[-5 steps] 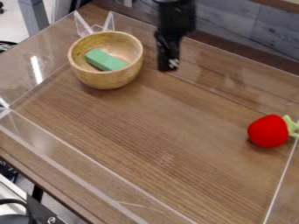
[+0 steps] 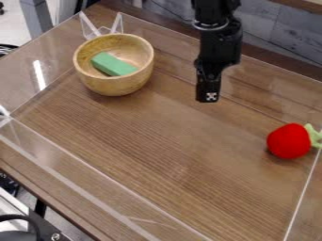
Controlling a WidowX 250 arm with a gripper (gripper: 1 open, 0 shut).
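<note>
My gripper point(image 2: 210, 92), black, hangs over the upper middle of the wooden table point(image 2: 164, 169), shut, with nothing visible between its fingers. To its left a tan bowl point(image 2: 116, 83) holds a green block point(image 2: 113, 63). A red tomato-like object point(image 2: 288, 142) with a pale green top lies at the right.
The middle and front of the table are clear. A wall or raised edge runs along the back. Dark cables show at the bottom left corner.
My gripper has moved right from near the bowl, and slightly downward in the view. The bowl, green block and red object stay in place.
</note>
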